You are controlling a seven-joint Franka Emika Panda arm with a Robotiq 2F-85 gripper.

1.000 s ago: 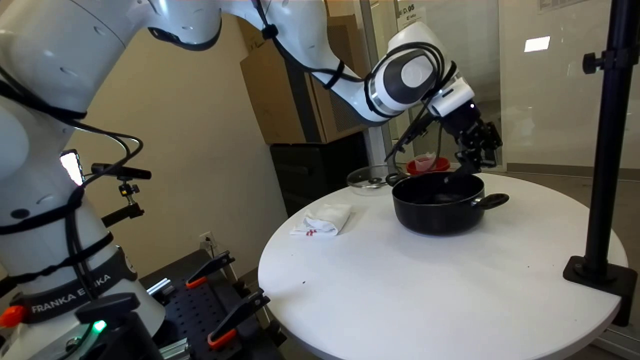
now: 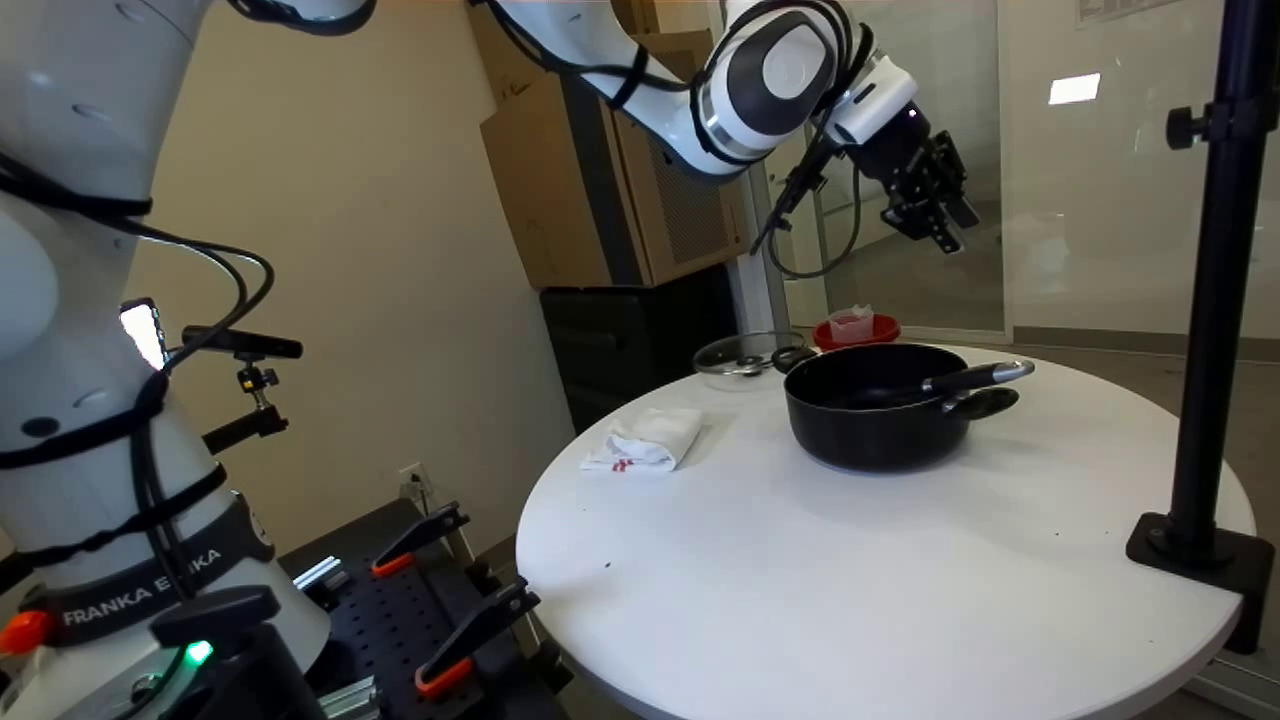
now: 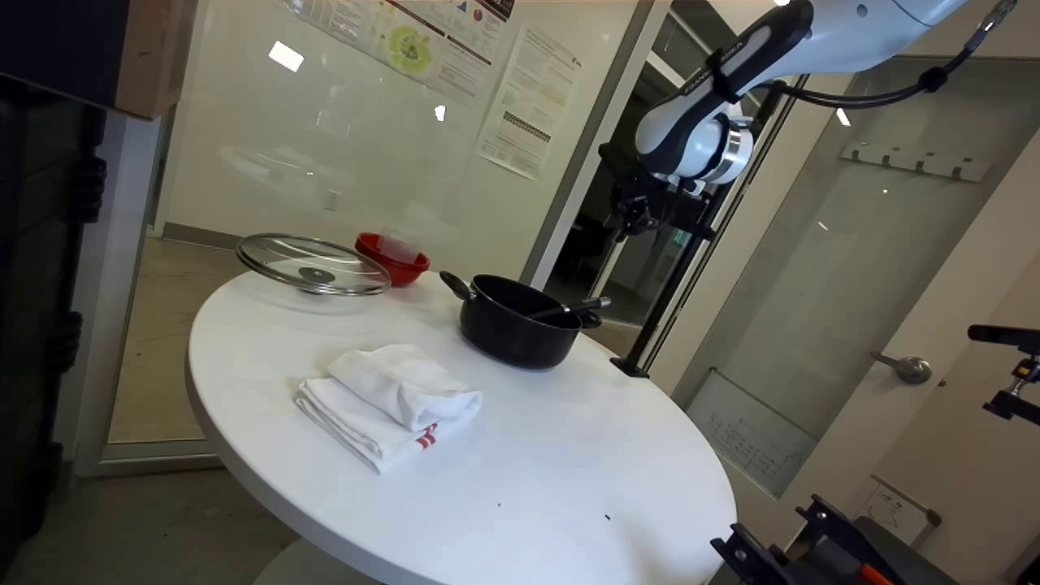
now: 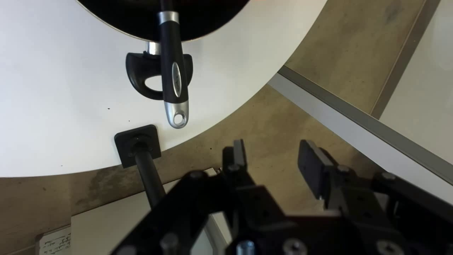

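Observation:
A black pot (image 2: pixel 876 414) stands on the white round table. Inside it rests a utensil with a black and silver handle (image 4: pixel 173 72), which lies over the rim and crosses above the pot's side handle (image 4: pixel 142 72). The utensil's head is hidden in the dark pot. My gripper is open, with only bare floor visible between its fingers. It hangs high above the pot in exterior view 1, apart from the utensil.
A folded white cloth (image 3: pixel 390 405) lies on the table. Behind are a glass lid (image 3: pixel 314 265) and a red bowl (image 3: pixel 392 258) with something translucent in it. A black post (image 2: pixel 1200 300) rises at the table's edge. The front of the table is mostly clear.
My gripper has risen and shifted slightly left in exterior view 1, away from the pot's rim. The utensil's handle now leans across the rim above the side handle.

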